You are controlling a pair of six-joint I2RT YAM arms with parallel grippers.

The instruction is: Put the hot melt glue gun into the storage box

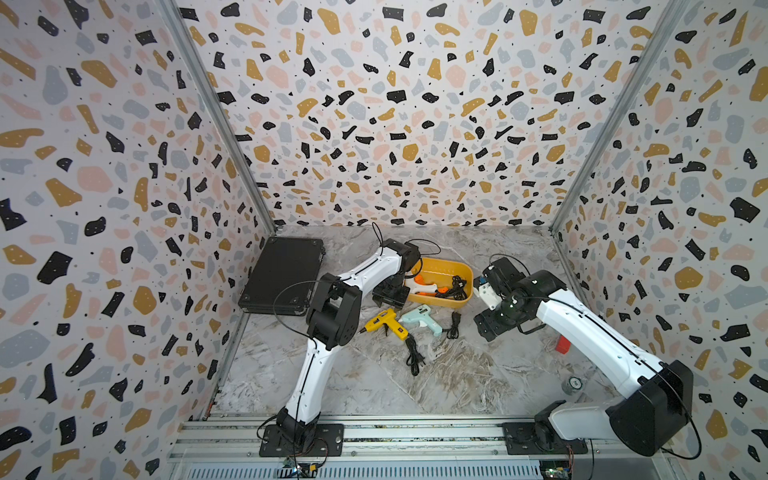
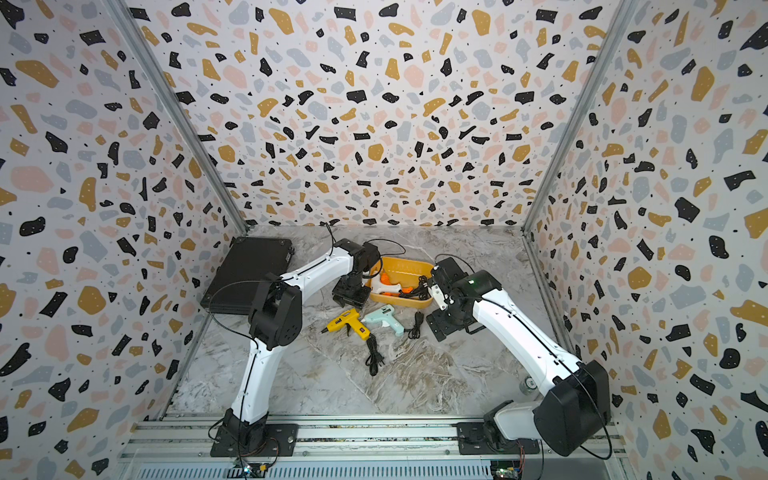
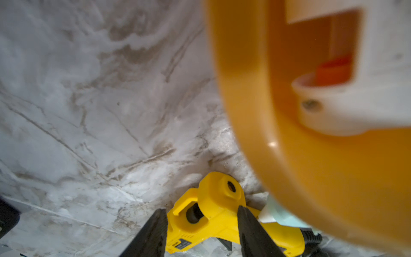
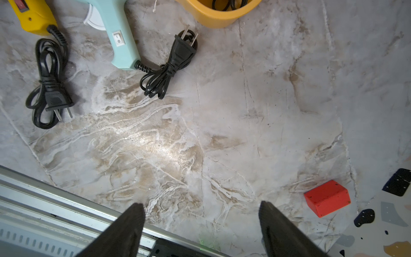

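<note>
A yellow glue gun (image 1: 386, 320) and a mint glue gun (image 2: 386, 317) lie side by side on the table, cords bundled nearby. The orange storage box (image 1: 441, 265) behind them holds a white and orange gun (image 2: 386, 286) and black cords. My left gripper hangs open at the box's left front edge, above the yellow gun in the left wrist view. My right gripper stands open right of the box, over bare table, with nothing between its fingers.
A black closed case (image 1: 281, 272) lies at the back left. A red block (image 4: 326, 197) and a small round object (image 1: 573, 385) sit at the right edge. The front middle of the table is mostly clear.
</note>
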